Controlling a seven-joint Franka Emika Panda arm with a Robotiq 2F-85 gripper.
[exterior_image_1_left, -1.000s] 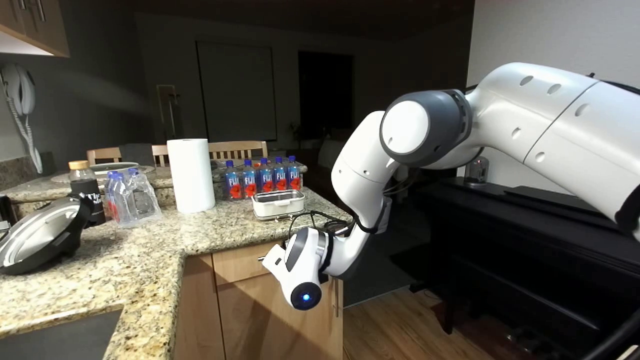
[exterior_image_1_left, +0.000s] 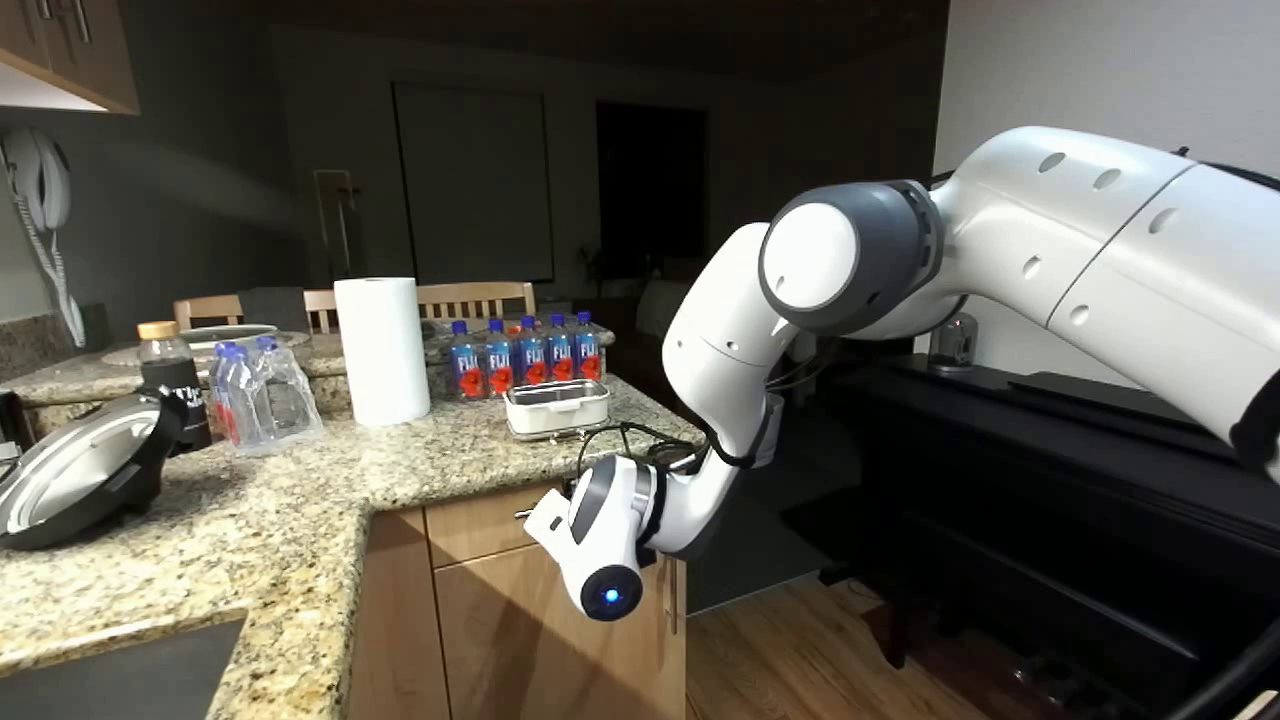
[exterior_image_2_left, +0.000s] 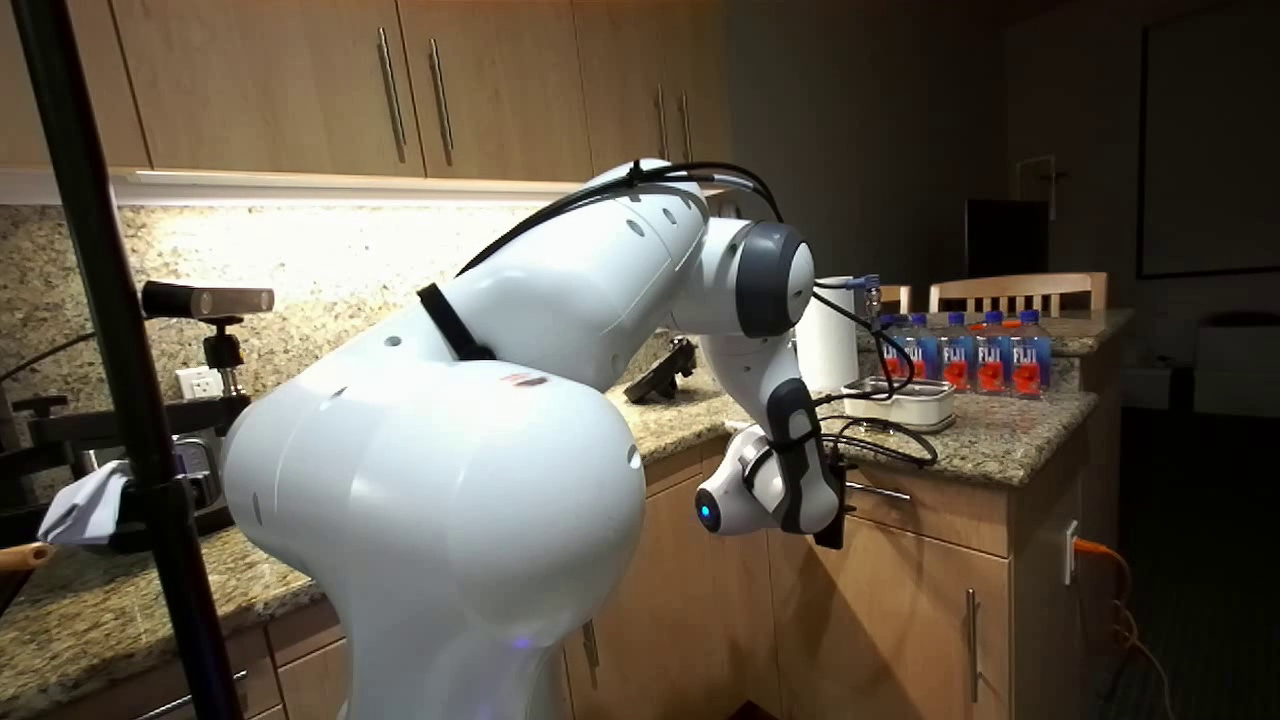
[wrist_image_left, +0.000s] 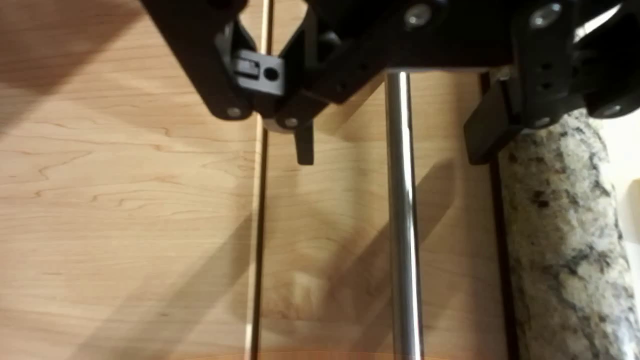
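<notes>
In the wrist view, a shiny metal bar handle (wrist_image_left: 405, 228) runs along a light wood drawer front (wrist_image_left: 336, 252). My gripper is partly open. Its two black fingers stand apart, one on each side of the handle as seen from the wrist; neither visibly touches it. Whether the fingertips reach as deep as the bar, I cannot tell. In exterior view 2, the same handle (exterior_image_2_left: 879, 491) shows beside the dark gripper (exterior_image_2_left: 836, 510), which is seen edge-on. Exterior view 1 shows only the handle's end (exterior_image_1_left: 523, 515), the rest being behind my wrist.
Above the drawer juts the granite counter edge (wrist_image_left: 558, 228). A white container (exterior_image_1_left: 557, 408), several water bottles (exterior_image_1_left: 529, 360) and a paper towel roll (exterior_image_1_left: 381, 350) stand on the counter. Below the drawer is a cabinet door (exterior_image_2_left: 888, 612) with a vertical handle (exterior_image_2_left: 973, 646).
</notes>
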